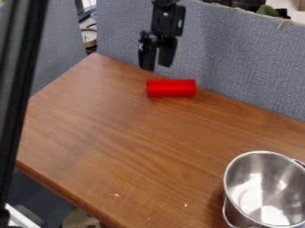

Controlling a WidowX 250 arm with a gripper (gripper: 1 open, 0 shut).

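My black gripper [156, 55] is open, hanging in the upper middle of the view, above and a little left of a red block [170, 87] lying on the wooden table, apart from it. A steel pot [262, 190] with wire handles stands at the lower right of the table.
Grey padded panels [244, 62] border the table at the back and left. The middle and left of the wooden tabletop [113, 142] are clear. The table's edge shows at the lower left.
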